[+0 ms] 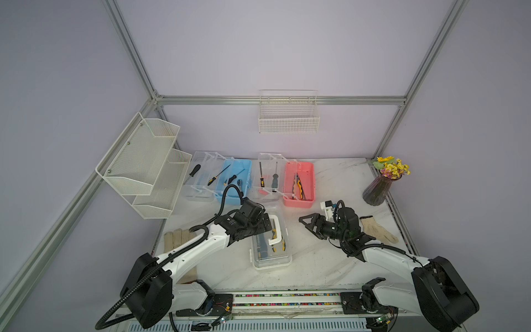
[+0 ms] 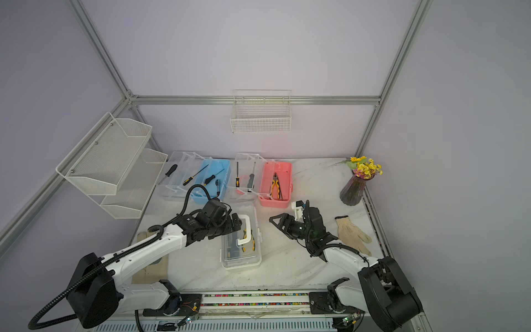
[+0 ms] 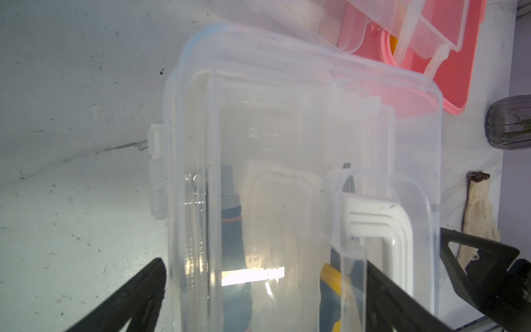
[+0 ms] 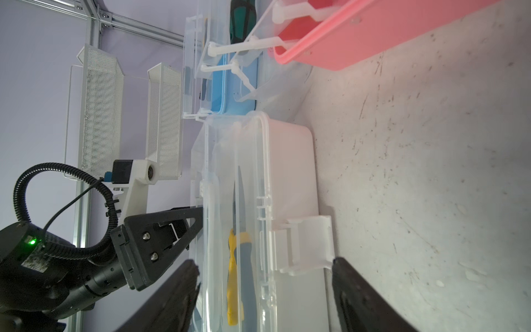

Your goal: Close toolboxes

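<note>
The clear-lidded toolbox (image 1: 259, 257) stands mid-table with its lid lying over its body; tools show through it. Its white handle (image 1: 277, 229) rests on the lid. Over that lid is my open left gripper (image 1: 267, 222), whose fingers (image 3: 130, 298) straddle much of the box in the left wrist view; contact cannot be judged. A translucent latch (image 4: 304, 243) sticks outward from the white side wall. My right gripper (image 1: 307, 224) is open, apart from the box on its right side. Behind, the blue toolbox (image 1: 247, 165) and pink toolbox (image 1: 305, 203) stand open, lids folded out leftward.
Screwdrivers and pliers lie in the open boxes and lids. A vase of flowers (image 1: 376, 189) is at the back right, a glove (image 1: 380, 229) below it. Wire shelves (image 1: 146, 166) hang at left. Bare table lies to the front right.
</note>
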